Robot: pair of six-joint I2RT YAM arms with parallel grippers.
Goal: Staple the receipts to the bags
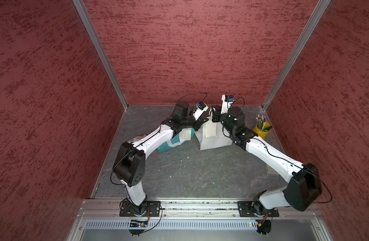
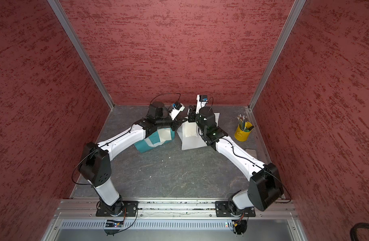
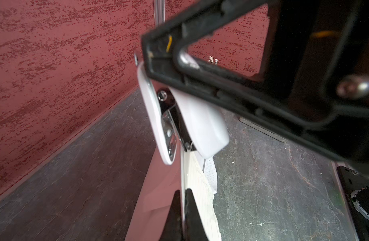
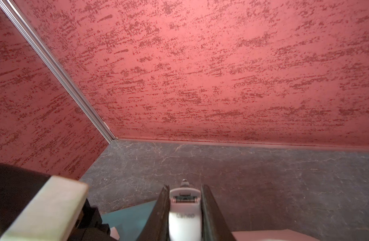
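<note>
In the left wrist view, a white bag [image 3: 154, 200] and a cream receipt [image 3: 200, 200] stand edge-on, their edges pinched together by my left gripper, which is shut. A white stapler [image 3: 200, 120] reaches over their far corner, its jaws on either side of the paper's top edge. My right gripper is shut on this stapler [image 4: 185, 225]. From the top left, the receipt [image 1: 211, 127] hangs over the bag's front [image 1: 216, 142], between the two grippers. Whether a staple is in the paper cannot be seen.
Beneath the left arm lies a teal bag [image 1: 164, 147] with a pale receipt [image 1: 185, 135] on it. A yellow cup [image 1: 262, 130] of pens stands at right. Striped paper [image 1: 137, 138] shows behind the left forearm. The front middle table [image 1: 200, 172] is clear.
</note>
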